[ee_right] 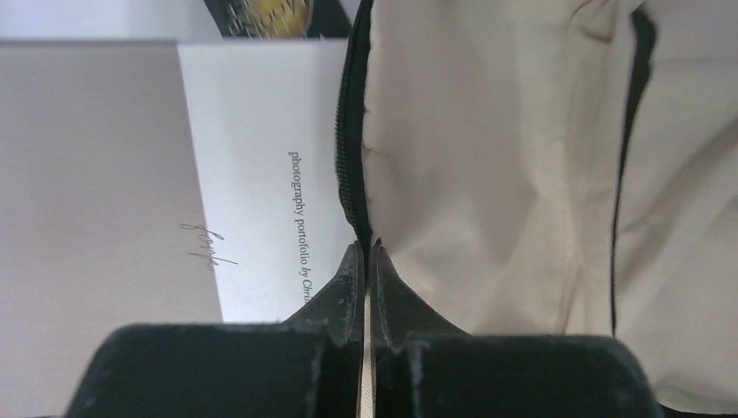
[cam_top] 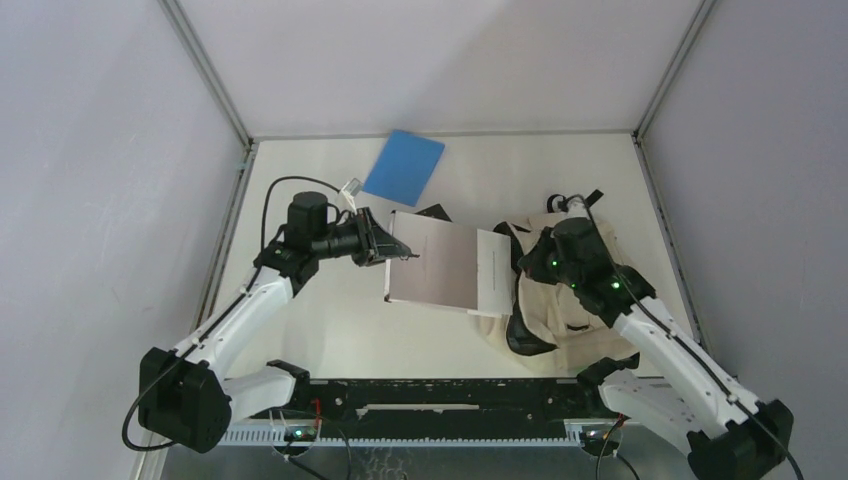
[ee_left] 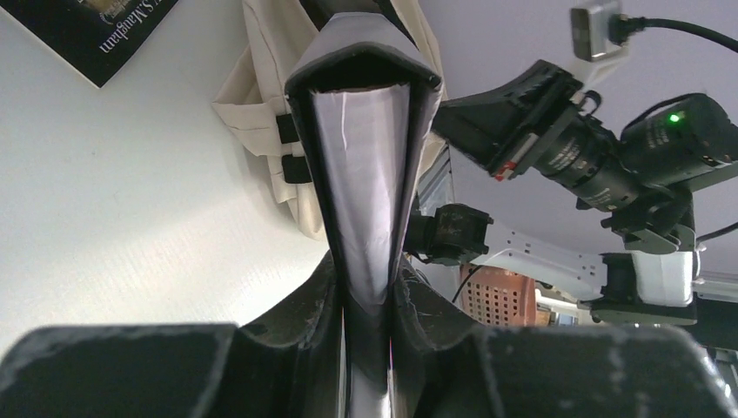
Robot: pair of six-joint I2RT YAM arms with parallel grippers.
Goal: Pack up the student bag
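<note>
A cream bag lies at the right of the table, its dark-lined mouth facing left. My left gripper is shut on a large grey and white book, held by its left edge. The book's white right end reaches the bag's mouth in the top view. My right gripper is shut on the dark zipper edge of the bag's upper flap. In the right wrist view the book's printed white strip lies left of that edge. How deep the book sits in the bag is hidden.
A blue notebook lies at the back of the table. A black book rests on the table, mostly hidden by the held book in the top view. The table's left and front parts are clear.
</note>
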